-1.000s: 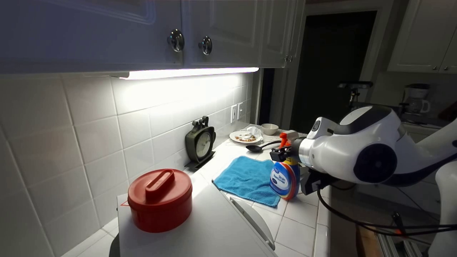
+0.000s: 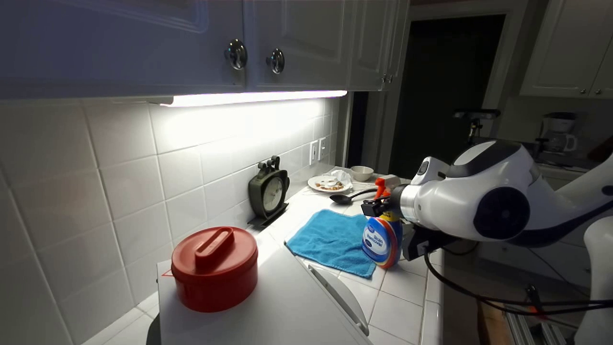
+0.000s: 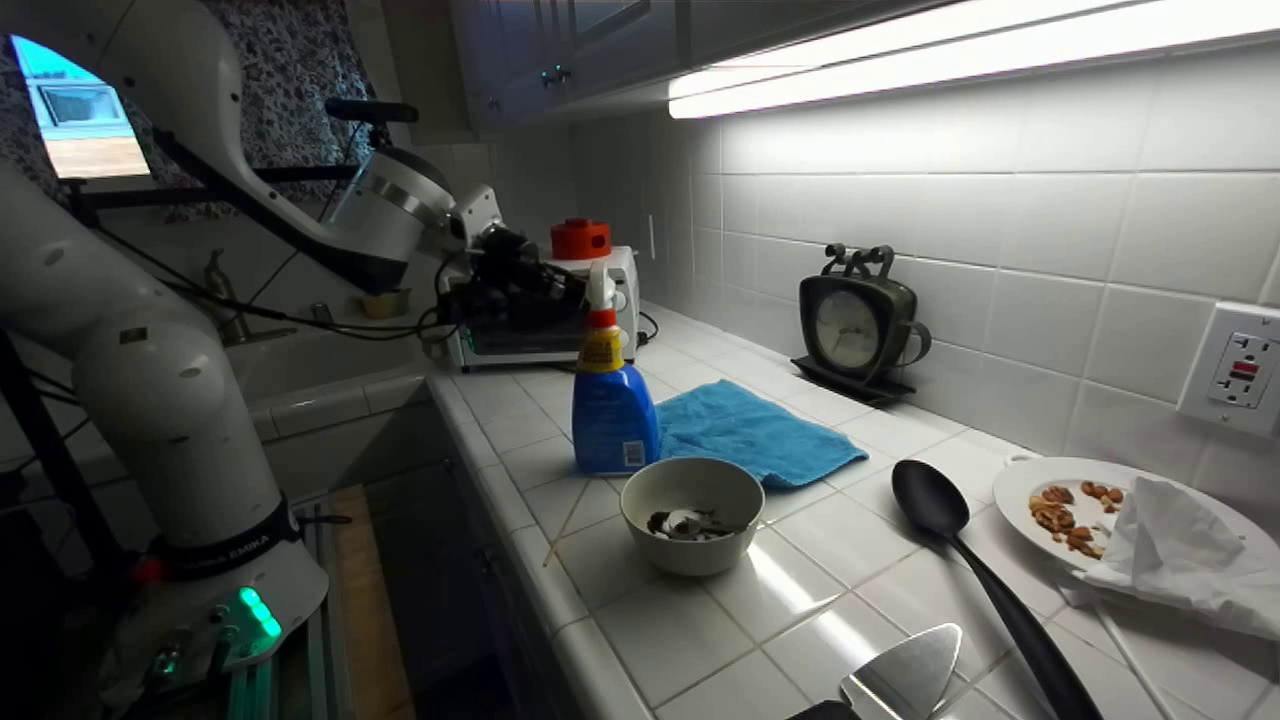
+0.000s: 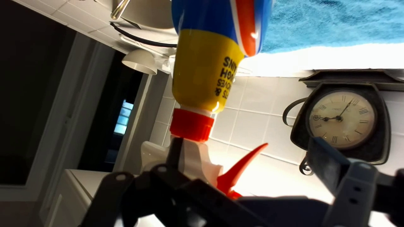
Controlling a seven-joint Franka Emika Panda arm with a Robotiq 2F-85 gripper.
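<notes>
A blue spray bottle (image 2: 379, 241) labelled as stain remover, with a yellow neck, stands upright on the counter at the edge of a blue towel (image 2: 330, 238). Its red-and-white spray head (image 4: 197, 159) is beside one dark finger (image 4: 175, 149) in the wrist view, and the red trigger (image 4: 242, 166) points into the gap. My gripper is open at the height of the spray head, its other finger (image 4: 329, 162) well away from the bottle. Whether the near finger touches the bottle I cannot tell. In the second exterior view the bottle (image 3: 614, 414) partly covers the dark gripper.
A white bowl (image 3: 693, 516) stands close to the bottle. Farther along lie a black spoon (image 3: 930, 498), a metal server (image 3: 908, 672) and a plate (image 3: 1020, 480) with nuts. A scale-like clock (image 2: 270, 192) stands by the wall; a red lidded pot (image 2: 215, 276) sits on the white oven.
The arm has risen very slightly, with the gripper staying by the spray head. The bottle and towel have not visibly moved.
</notes>
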